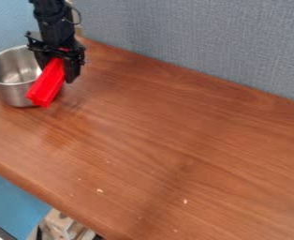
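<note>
At the upper left, my black gripper [56, 58] is shut on a red elongated object [47, 82], which hangs tilted, its lower end toward the front. A steel pot [9, 82] stands at the table's left edge, directly behind and left of the red object, which covers part of the pot's right side. Whether the red object touches the pot I cannot tell.
The wooden table [175, 150] is clear across its middle and right. A grey fabric panel [199, 37] runs along the back. The table's front edge drops away at the lower left.
</note>
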